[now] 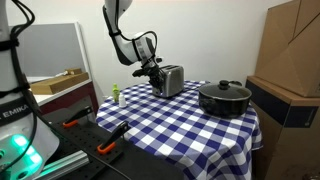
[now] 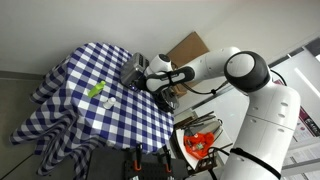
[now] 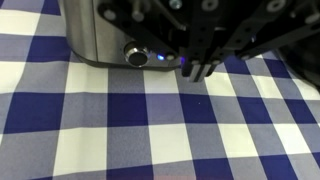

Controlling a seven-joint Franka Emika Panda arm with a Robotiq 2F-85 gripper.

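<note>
A silver toaster [image 1: 174, 77] stands on the checked cloth towards the back in exterior view 1. Right at its near end is my gripper [image 1: 157, 87], pointing down. In the wrist view, the toaster's metal side [image 3: 88, 42] carries a dark round knob [image 3: 136, 54], with small blue lights beside it. The gripper is shut next to those lights, and nothing shows between its fingers. Whether the fingertips touch the toaster I cannot tell. Exterior view 2 shows the toaster [image 2: 132, 69] partly covered by the arm.
A black lidded pot [image 1: 225, 98] sits right of the toaster. On the left are a green object [image 1: 115, 92] and a small white one [image 1: 121, 100]. Cardboard boxes [image 1: 285, 60] stand at the far right. The front of the checked cloth [image 1: 180, 135] is clear.
</note>
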